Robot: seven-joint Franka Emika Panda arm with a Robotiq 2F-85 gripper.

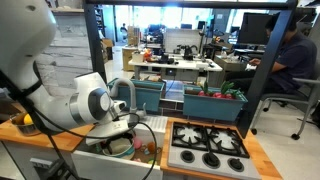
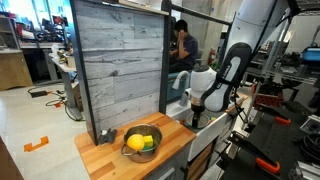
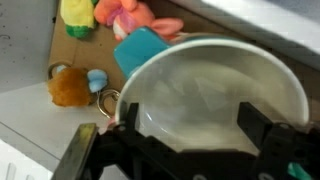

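A pale, whitish bowl (image 3: pixel 215 85) fills the middle of the wrist view, its rim stretching under both fingers. My gripper stands open over it, with its two dark fingers (image 3: pixel 98 150) apart. Whether the fingers touch the rim, I cannot tell. In exterior view 1 the gripper (image 1: pixel 122 132) is low over an open white drawer (image 1: pixel 108 166), and the arm hides part of what lies inside. Around the bowl are a teal block (image 3: pixel 140 48), an orange-pink plush toy (image 3: pixel 142 18) and a brown toy on a ring (image 3: pixel 68 88).
Right of the drawer is a gas stove (image 1: pixel 208 150). Behind stand a sink faucet (image 1: pixel 128 92) and a blue-grey bin with red and green items (image 1: pixel 212 104). A metal pot (image 2: pixel 140 142) holding a yellow item rests on the wooden counter (image 2: pixel 105 158).
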